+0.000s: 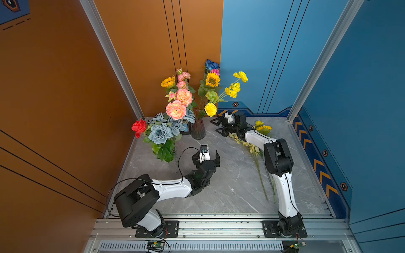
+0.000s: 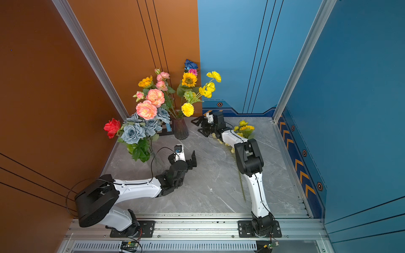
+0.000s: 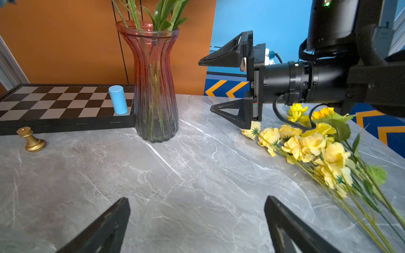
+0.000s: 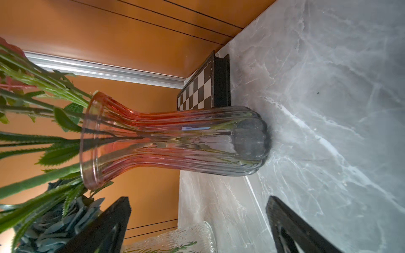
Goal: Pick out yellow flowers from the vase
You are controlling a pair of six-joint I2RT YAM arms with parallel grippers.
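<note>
A reddish, ribbed glass vase stands upright at the back, its stems showing through the glass. Yellow flowers lean out of it to the right, with an orange-yellow sunflower among them. Just right of the vase, my right gripper is open, turned sideways, apart from the glass and empty. My left gripper is open too, low in front of the vase, with only bare table between its fingers. Loose yellow flowers lie on the table beneath the right arm.
Left of the vase, a second bunch has blue-grey roses and a red flower. A checkered board with a blue cylinder sits behind; a gold chess piece stands before it. Mid-table is clear.
</note>
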